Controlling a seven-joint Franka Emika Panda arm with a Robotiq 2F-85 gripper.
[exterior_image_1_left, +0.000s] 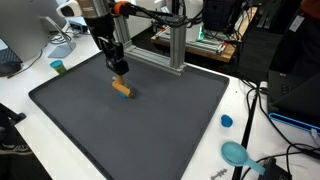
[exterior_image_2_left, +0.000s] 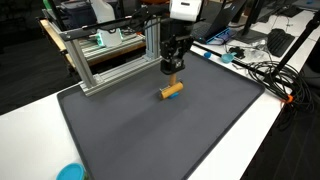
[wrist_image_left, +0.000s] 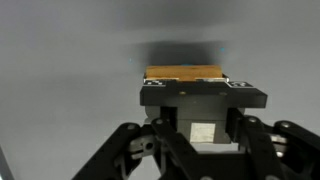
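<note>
An orange cylinder-like piece (exterior_image_2_left: 171, 90) lies tilted on the dark grey mat, with a bit of blue (exterior_image_1_left: 125, 95) showing at its lower edge. A narrow wooden piece (exterior_image_2_left: 172, 78) stands just behind it, directly beneath my gripper (exterior_image_1_left: 116, 75). In the wrist view, a wooden bar (wrist_image_left: 185, 73) runs across the front of my gripper; dark fingers lie close to it. Whether they press on the wood or stand apart from it cannot be made out. The lower ends of the fingers are too small to tell in both exterior views.
The dark mat (exterior_image_1_left: 165, 130) is mostly bare around the piece. A silver metal frame (exterior_image_1_left: 155, 55) stands along its back edge. A green cup (exterior_image_1_left: 58, 67) sits beyond the far left corner; a teal scoop (exterior_image_1_left: 240, 157) and a blue cup (exterior_image_1_left: 227, 121) stand off the right side.
</note>
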